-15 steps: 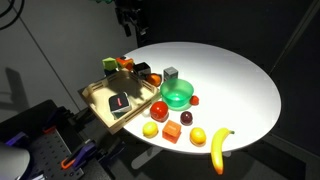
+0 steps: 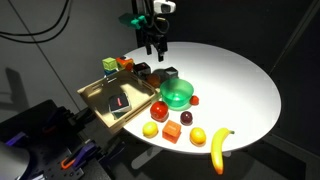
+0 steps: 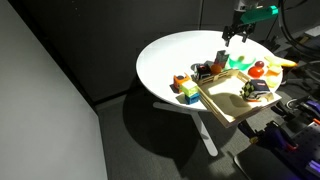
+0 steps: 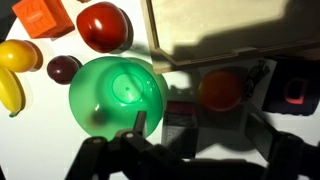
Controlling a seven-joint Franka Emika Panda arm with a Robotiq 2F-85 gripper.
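Note:
Above the far part of the white table, my gripper [image 2: 156, 52] hangs open, nothing between its fingers. In the wrist view the gripper is over a dark block [image 4: 181, 128], which lies below and between the spread fingers. Beside that block is a round orange-brown item [image 4: 221, 90]. The green bowl [image 4: 115, 97] stands just to the left in that view and looks empty. In exterior view 1 the block [image 2: 171, 73] sits behind the bowl [image 2: 176, 94].
A wooden tray [image 2: 127, 118] holding a dark box [image 2: 119, 104] stands left of the bowl. Tomato [image 2: 159, 111], orange block [image 2: 172, 131], lemon [image 2: 150, 130], orange [image 2: 198, 136] and banana [image 2: 219, 150] lie in front. The table's right side is clear.
The arm has swung rightward from behind the tray to above the dark block, ending somewhat lower. The gripper's shadow now darkens the block. The table objects appear unmoved.

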